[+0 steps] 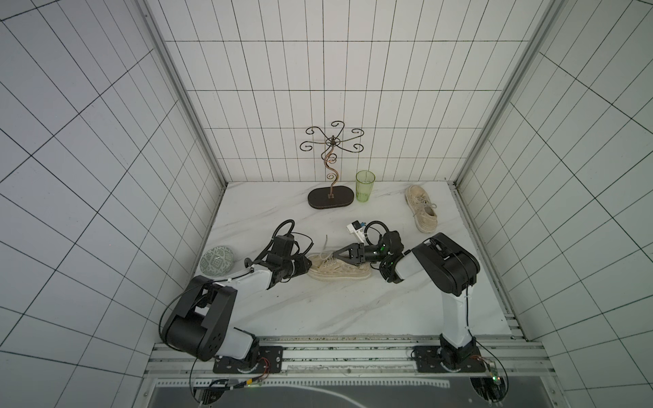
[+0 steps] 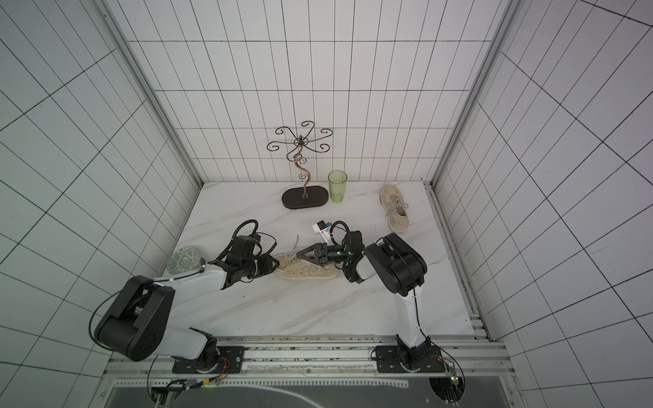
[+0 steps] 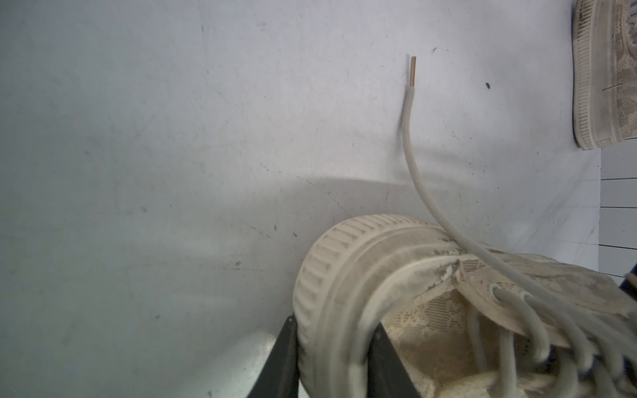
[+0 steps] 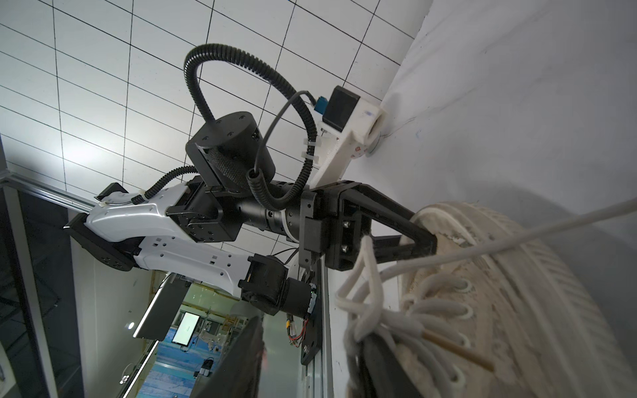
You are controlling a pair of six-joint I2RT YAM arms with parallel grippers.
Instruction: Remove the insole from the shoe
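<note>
A beige lace-up shoe [image 1: 338, 274] lies lengthwise on the table between both arms. At its left end my left gripper has its fingers on either side of the rubber-edged tip, closed against it. Over the shoe's lacing is my right gripper, its two fingers clearly apart. One right fingertip [image 4: 383, 368] is down among the pale laces [image 4: 371, 308]; the space between the fingers looks empty. A loose lace end [image 3: 412, 156] sticks out past the shoe. No insole can be made out in any view.
A second beige shoe [image 1: 421, 209] lies at the back right. Along the back stand a green glass [image 1: 364, 186] and a curled metal stand [image 1: 330, 198]. A patterned round object [image 1: 217, 261] sits at the left edge. The table's front strip is clear.
</note>
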